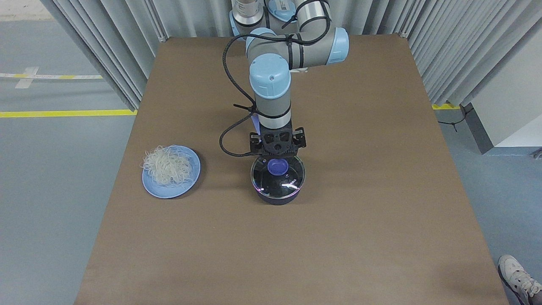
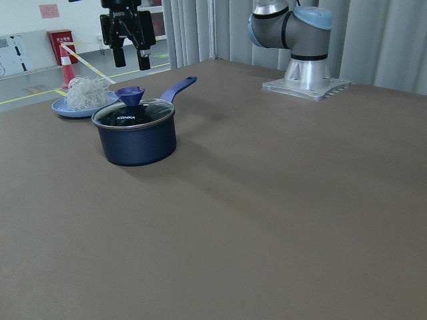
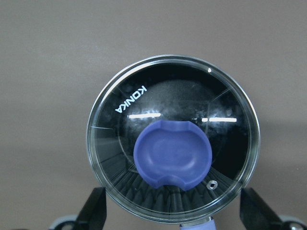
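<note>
A dark blue pot [image 2: 137,147] with a glass lid and a blue lid knob [image 3: 172,153] stands on the table. Its blue handle [image 2: 180,87] points toward the robot's base. My gripper [image 2: 131,61] hangs above the pot, open, with nothing between its fingers. In the front view it hides most of the handle; in the wrist view its two fingertips flank the lower part of the lid, with the knob centred above them.
A light blue plate [image 1: 188,185] of white noodles [image 1: 166,165] sits left of the pot in the front view. The brown table [image 1: 376,203] is otherwise clear. The arm's base [image 2: 307,85] stands at the back.
</note>
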